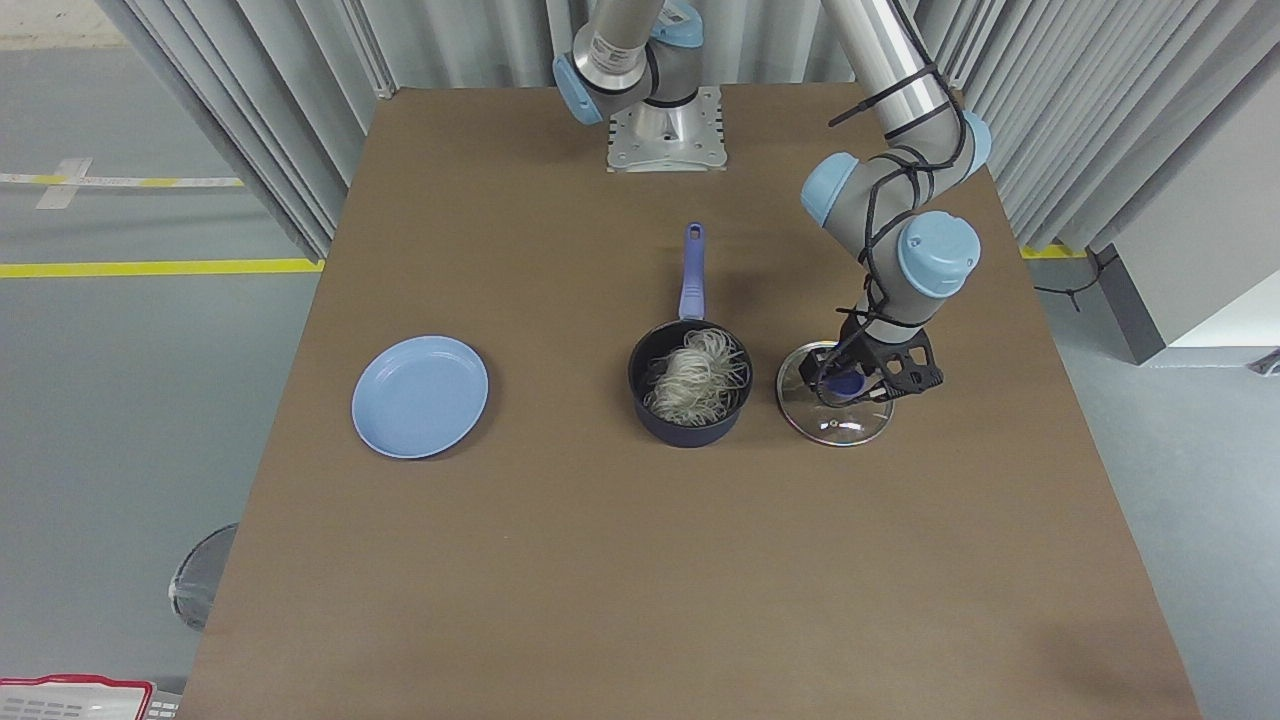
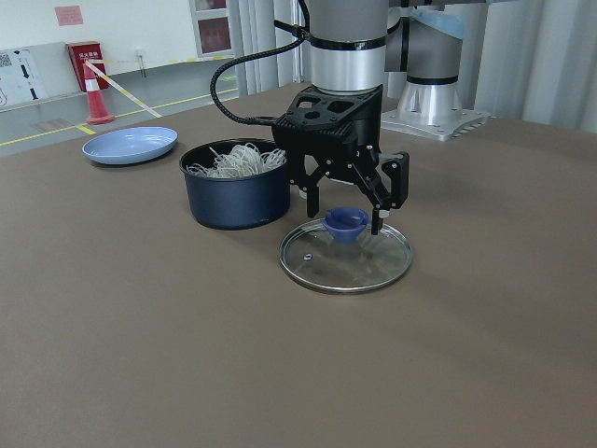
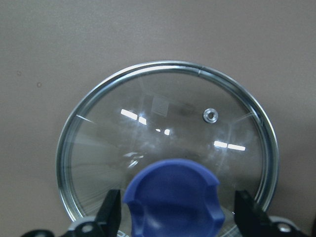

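A glass lid [image 3: 158, 98] with a steel rim and blue knob [image 3: 175, 197] lies on the table beside a dark pot [image 2: 238, 201] with a blue handle [image 1: 693, 270], filled with white noodles [image 1: 696, 378]. My gripper [image 2: 345, 220] is over the lid, open, its two fingertips on either side of the knob with gaps visible in the wrist view. Whether it touches the lid is unclear.
A light blue plate [image 1: 420, 396] sits left of the pot. My arm's base [image 1: 666, 144] stands at the back of the brown table [image 1: 672, 564]. The front of the table is clear.
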